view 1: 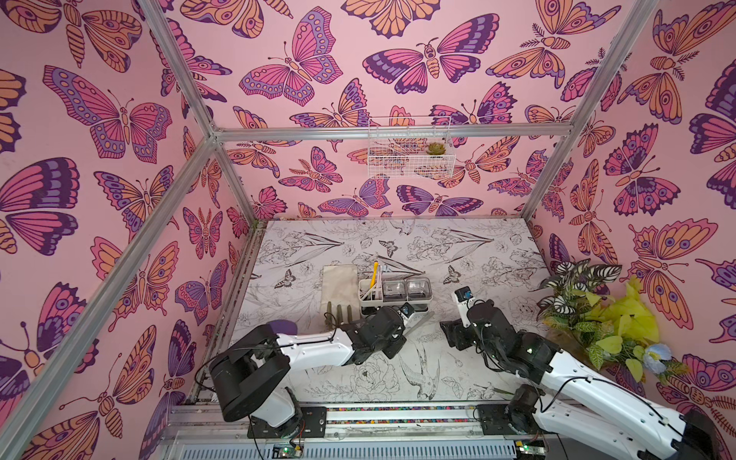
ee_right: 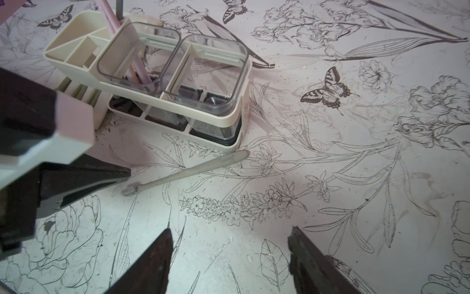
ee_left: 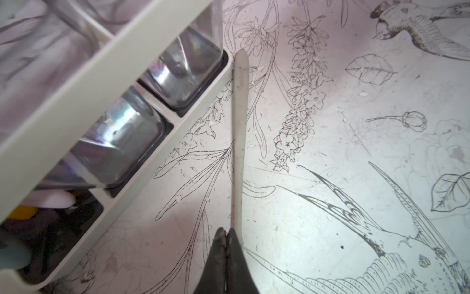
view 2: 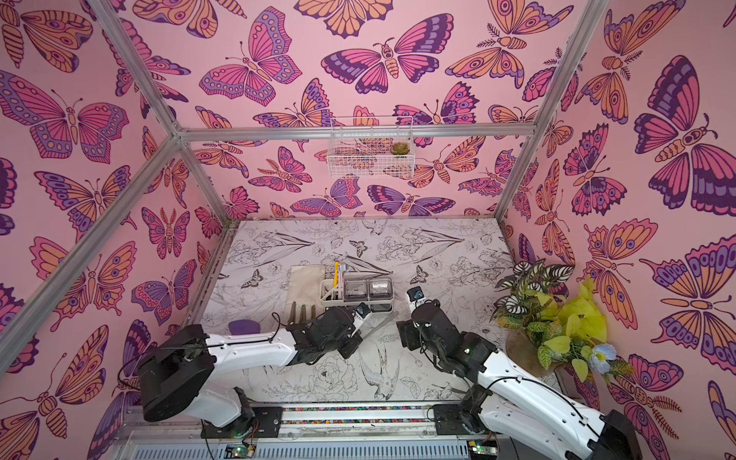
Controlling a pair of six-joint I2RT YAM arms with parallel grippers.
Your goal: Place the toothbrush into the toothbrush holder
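Observation:
The pale grey toothbrush (ee_right: 195, 170) lies flat on the table, in front of the white holder (ee_right: 229, 120). Its handle end is close to the holder's front right corner, while its head points toward my left gripper. That gripper is shut, with nothing visible between its fingertips; in the left wrist view these overlap the brush's head end. From the right wrist view, its dark fingers (ee_right: 93, 177) are just beside the bristle head. My right gripper stands open and empty, on the near side of the brush.
Two clear cups (ee_right: 205, 68) sit in the holder's upper tier, and a pink stick (ee_right: 108, 15) stands at its left. A beige cloth (view 1: 339, 282) lies left of the holder. Flowers (view 1: 613, 322) fill the right edge. The table's right middle is clear.

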